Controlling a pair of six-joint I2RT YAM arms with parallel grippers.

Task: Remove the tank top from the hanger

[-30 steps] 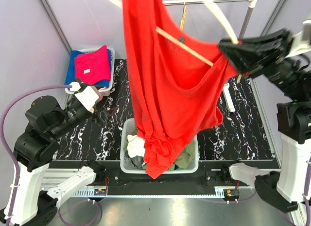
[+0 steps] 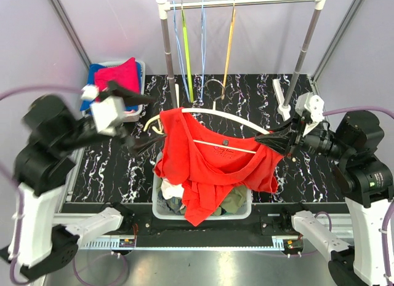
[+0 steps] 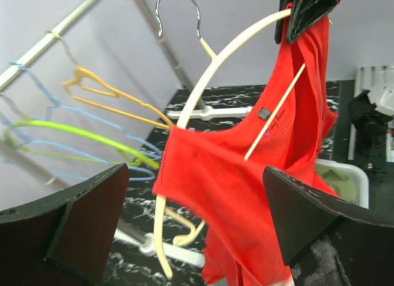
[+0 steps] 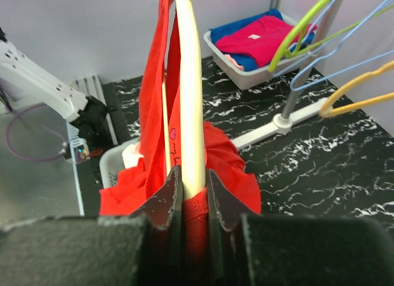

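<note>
The red tank top (image 2: 215, 154) hangs from the cream hanger (image 2: 228, 115), its lower part over the basket of clothes. My right gripper (image 2: 266, 137) is shut on the hanger's right end and the red strap there; in the right wrist view the hanger arm (image 4: 189, 101) runs up from between the fingers. My left gripper (image 2: 144, 123) is open near the hanger's left end. In the left wrist view that bare end (image 3: 159, 237) pokes out below the other strap (image 3: 181, 166), which lies ahead between the spread fingers.
Below stands a grey basket (image 2: 158, 203) of clothes. Another basket (image 2: 141, 83), with pink and blue clothes, is at the back left. A rack (image 2: 246, 1) with several hangers, one of them green (image 2: 187, 55), stands behind the work area.
My right gripper has come down with the hanger and tank top. The left gripper has opened and moved up, closing in on the hanger's left end.
</note>
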